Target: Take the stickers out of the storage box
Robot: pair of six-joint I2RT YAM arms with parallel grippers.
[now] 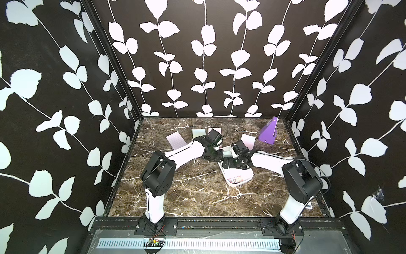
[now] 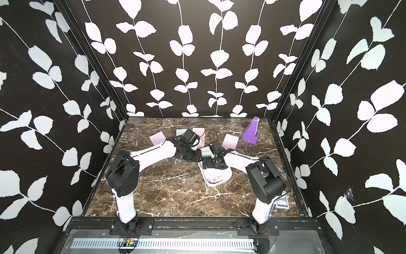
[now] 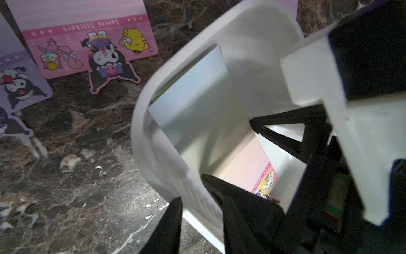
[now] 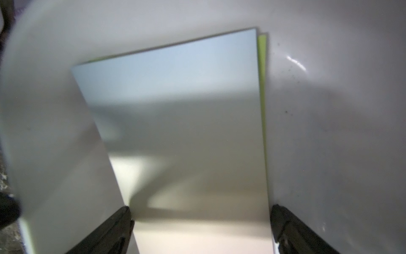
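Observation:
A white storage box (image 1: 236, 180) stands mid-table, holding a pale sticker sheet (image 4: 186, 135) with a green edge behind it and a "Sanrio" print at one end. My right gripper is open inside the box, its fingertips on either side of the sheet, as the right wrist view shows. My left gripper (image 1: 220, 154) is open at the box's left rim. In the left wrist view its fingertips are low in view, outside or at the rim, beside the right gripper's black fingers (image 3: 236, 199).
Several loose sticker sheets (image 1: 176, 140) lie behind the box along the back of the table. A purple triangular object (image 1: 267, 133) stands at the back right. The front left of the marble table (image 2: 160, 194) is clear.

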